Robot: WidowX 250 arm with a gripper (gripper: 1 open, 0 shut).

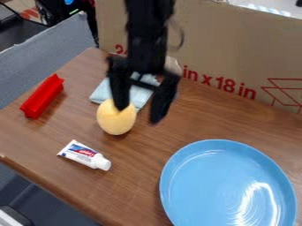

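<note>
The black gripper [139,93], blurred, hangs open over a yellow oval object [116,119], one finger at its upper side and the other to its right; whether they touch cannot be told. A folded light blue cloth [106,89] lies behind it, partly hidden by the gripper. A red object [42,95] lies at the left, a white toothpaste tube [85,155] at the front left, and a blue plate [228,187] at the front right.
A cardboard box [236,57] stands along the back of the wooden table [141,185]. The table's left edge drops away at the lower left. The middle of the table is mostly clear.
</note>
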